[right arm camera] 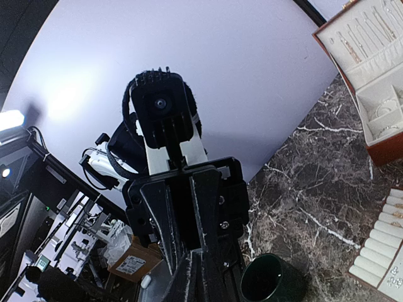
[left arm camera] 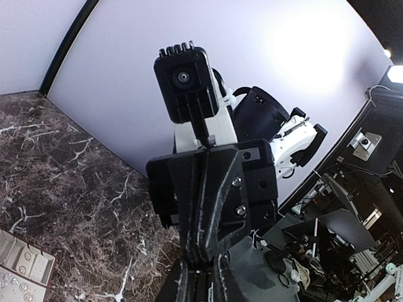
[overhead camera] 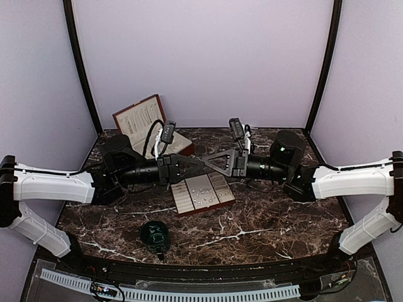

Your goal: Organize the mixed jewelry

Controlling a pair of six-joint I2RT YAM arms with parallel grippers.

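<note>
An open jewelry box (overhead camera: 138, 116) with necklaces on its lid stands at the back left, partly behind my left arm. A divided tray (overhead camera: 182, 197) with small pieces of jewelry lies centrally beneath the grippers. My left gripper (overhead camera: 198, 165) and right gripper (overhead camera: 211, 161) hang facing each other above the tray, their tips close together. I cannot tell how far apart the fingers of either stand; no held jewelry shows. In the right wrist view the box (right arm camera: 384, 145) and the tray's ring rolls (right arm camera: 376, 250) are at the right.
A dark green cup (overhead camera: 154, 236) stands at the front left. The marble table (overhead camera: 271, 233) is clear at the front right. Pale walls enclose the back and sides.
</note>
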